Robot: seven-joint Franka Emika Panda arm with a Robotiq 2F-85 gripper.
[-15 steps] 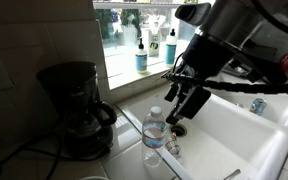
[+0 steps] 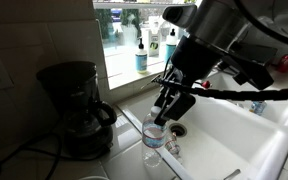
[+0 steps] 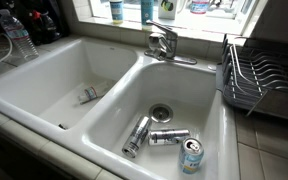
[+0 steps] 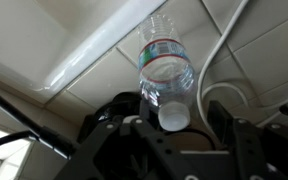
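A clear plastic water bottle (image 2: 155,133) with a blue-and-red label (image 4: 162,50) stands upright on the tiled counter beside the sink's left basin. In exterior view 2 the same bottle (image 3: 18,38) is at the far left edge. My gripper (image 2: 165,108) is at the bottle's top, pointing down. Seen from the wrist, the white cap (image 4: 173,116) lies at the mouth of my gripper, whose dark fingers are parted on either side. Whether they touch the bottle cannot be made out.
A white double sink (image 3: 134,75) holds several cans, one (image 3: 191,155) upright in the right basin. A black coffee maker (image 2: 77,105) stands left of the bottle, with a white cable (image 4: 216,55) nearby. A metal dish rack (image 3: 264,75) is at the right.
My gripper has come down and left in exterior view 1, from above and right of the bottle onto its top. The bottle stands where it was.
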